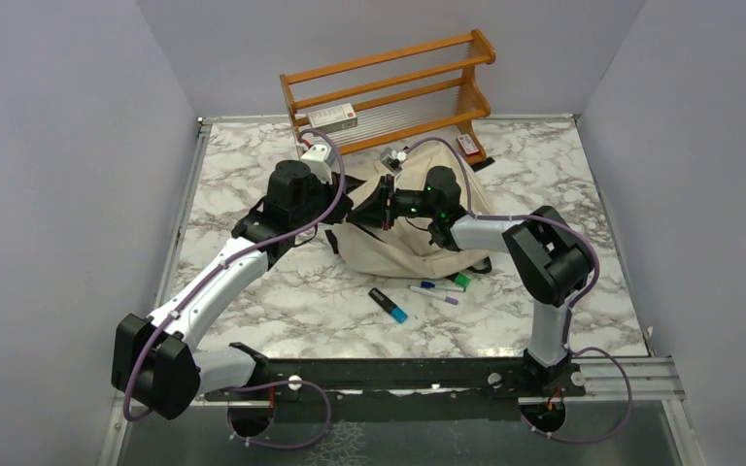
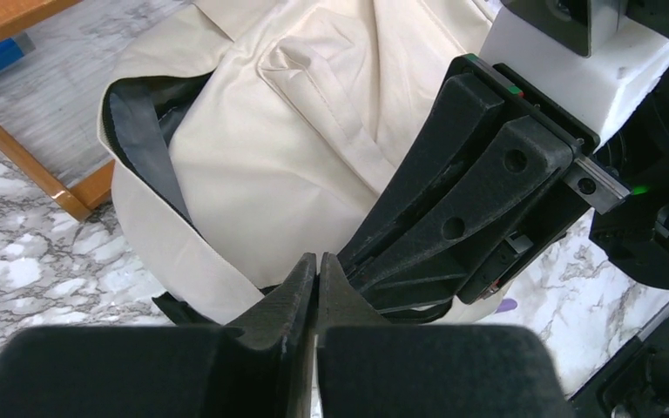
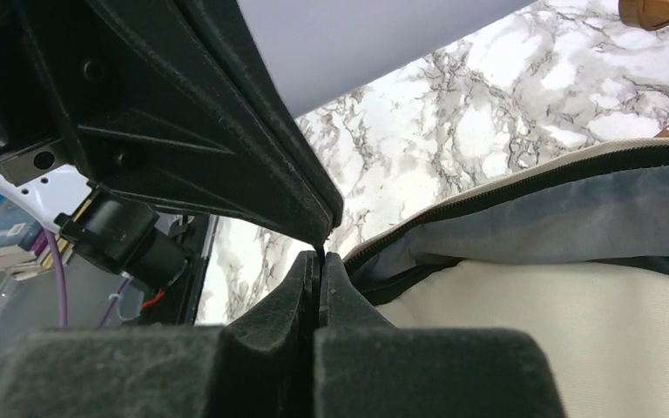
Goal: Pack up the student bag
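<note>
The cream bag (image 1: pixel 389 257) lies on the marble table before the wooden rack. Its unzipped opening shows a grey lining (image 2: pixel 137 122) in the left wrist view and a dark zipper edge (image 3: pixel 540 178) in the right wrist view. Both grippers meet tip to tip above the bag's left part. My left gripper has its fingertips very close together; whether a slight gap stays between them is unclear. Shut, with nothing visible between its fingers, my right gripper almost touches the left one's tips. Whether either touches the fabric is hidden.
In front of the bag lie a black-and-blue tube (image 1: pixel 389 305), a purple-tipped pen (image 1: pixel 434 294), a blue-capped pen (image 1: pixel 428 285) and a green item (image 1: pixel 461 281). The wooden rack (image 1: pixel 389 78) behind holds a white box (image 1: pixel 332 117). Table space at the front left is clear.
</note>
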